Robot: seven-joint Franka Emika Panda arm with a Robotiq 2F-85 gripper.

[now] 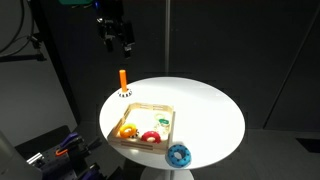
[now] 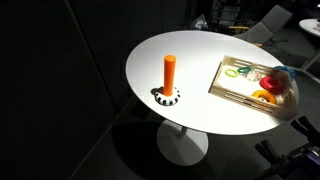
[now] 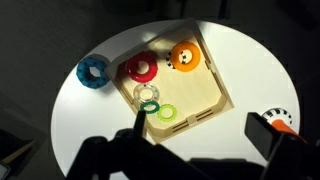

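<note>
My gripper (image 1: pixel 118 46) hangs high above the round white table, its fingers apart and nothing between them. In the wrist view the two dark fingers stand wide at the lower edge. Below lies a shallow wooden tray (image 3: pixel 204 92). Inside it are a red ring (image 3: pixel 142 67), an orange ring (image 3: pixel 184 56) with a black-and-white spotted part, a pale ring (image 3: pixel 146 91), a dark green ring (image 3: pixel 150 106) and a lime ring (image 3: pixel 167 112). A blue ring (image 1: pixel 179 155) rests outside the tray near the table's edge. An orange post (image 2: pixel 169 75) stands upright on a black-and-white base.
The white table (image 1: pixel 215 115) is bare on its right side in exterior view 1. Dark curtains stand behind it. The post (image 1: pixel 123 78) rises near the table's left edge, behind the tray. The arm's base and cables are at the lower left.
</note>
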